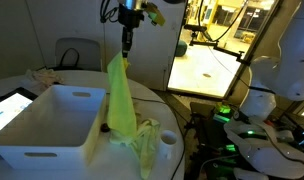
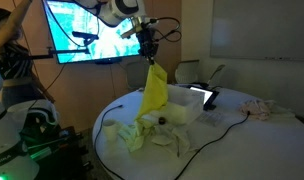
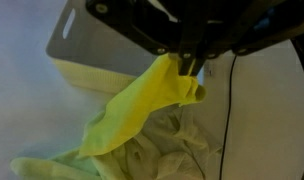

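Observation:
A yellow-green cloth (image 1: 121, 97) hangs stretched from my gripper (image 1: 125, 54), which is shut on its upper end. Its lower part rests on the white table beside the white box (image 1: 52, 158). Another stretch of yellow-green fabric (image 1: 145, 145) lies crumpled on the table; whether it is one piece with the hanging cloth I cannot tell. In the wrist view, the cloth (image 3: 142, 100) runs down and left from the gripper. Exterior view 2 shows the raised cloth (image 2: 154, 90) in front of the box (image 2: 189, 100).
A white mug (image 1: 167, 139) stands right of the cloth. Behind the box lies a pinkish cloth (image 1: 44, 77), with a lit tablet (image 1: 8, 110) at the left. A dark cable (image 2: 207, 145) crosses the table. Chairs stand beyond the far edge.

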